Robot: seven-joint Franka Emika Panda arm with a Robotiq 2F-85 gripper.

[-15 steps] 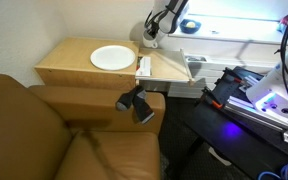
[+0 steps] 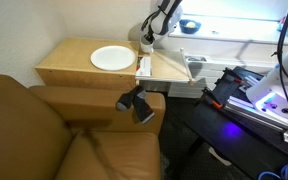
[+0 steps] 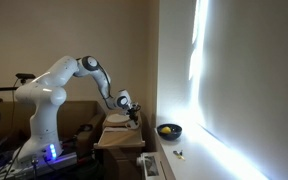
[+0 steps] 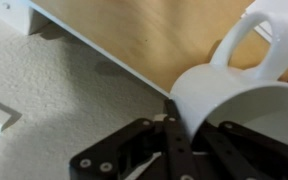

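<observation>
A white mug point(image 4: 216, 92) with a looped handle fills much of the wrist view. My gripper is shut on its rim, and the mug's far side runs out of frame. In exterior view 1 the small pale mug point(image 2: 147, 46) is at the back edge of the wooden tabletop, below my gripper point(image 2: 149, 36). Whether its base touches the wood cannot be told. In exterior view 2 my gripper point(image 3: 133, 112) is small and dim near the table's far corner.
A white plate point(image 2: 114, 57) lies left of the mug on the wooden tabletop point(image 2: 74, 72). A white object point(image 2: 143, 67) lies near the front edge. The blue bowl point(image 2: 190, 27) stands on the windowsill, right of the arm. Bare wood remains around the plate.
The gripper and mug have moved slightly down and to the left, towards the tabletop. The plate and other objects stay put.
</observation>
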